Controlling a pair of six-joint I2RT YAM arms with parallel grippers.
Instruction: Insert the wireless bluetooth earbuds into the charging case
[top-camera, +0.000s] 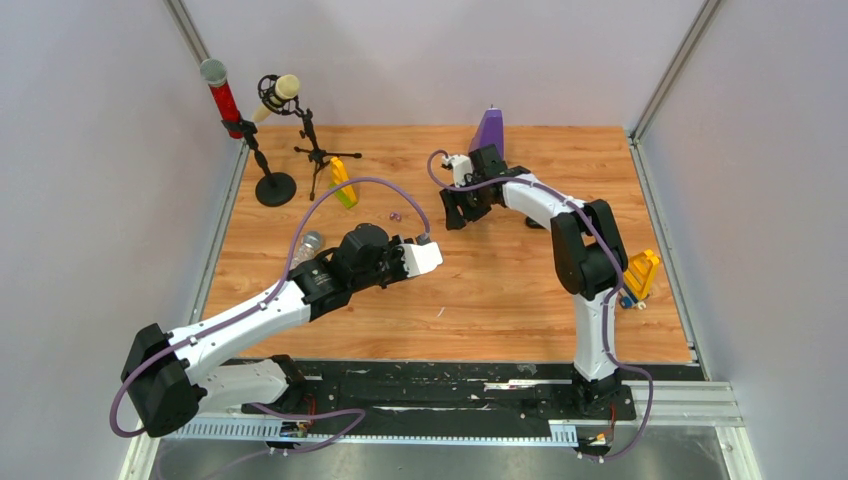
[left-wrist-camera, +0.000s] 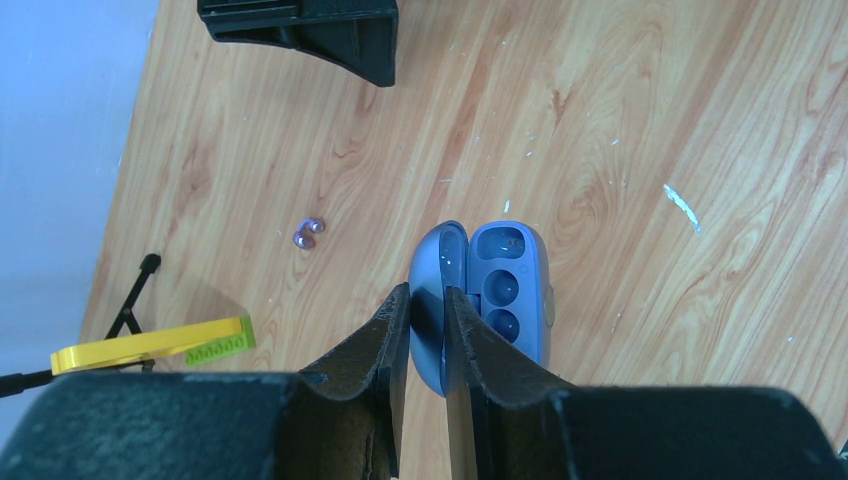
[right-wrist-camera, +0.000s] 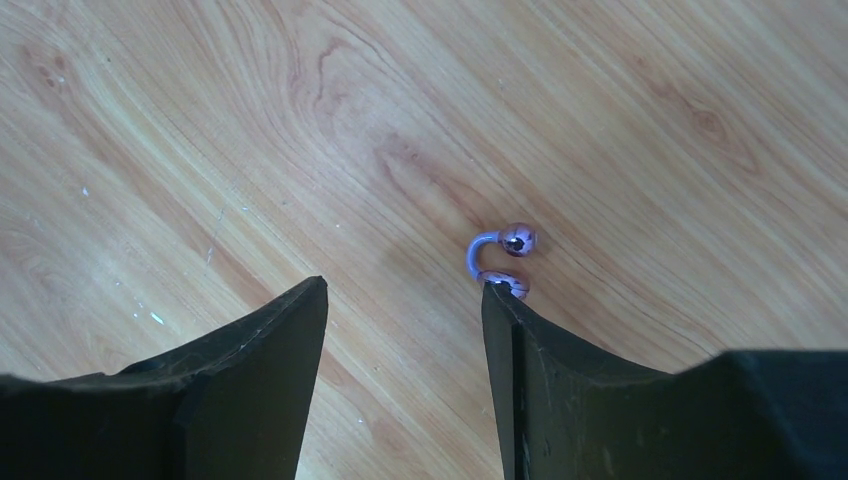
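Observation:
In the left wrist view, my left gripper has its fingertips on the lid of the open blue charging case, whose hollows face the camera. A small purple earbud lies on the wood table beyond it; the top view shows it as a small speck between the arms. In the right wrist view, my right gripper stands open, its fingers apart, with a purple earbud piece just beyond the right fingertip. The piece is curved with two round ends; the right fingertip partly overlaps the lower end.
A yellow and green stand and microphone stands occupy the back left. A purple object stands behind the right arm. Yellow items lie at the right edge. The front middle of the table is clear.

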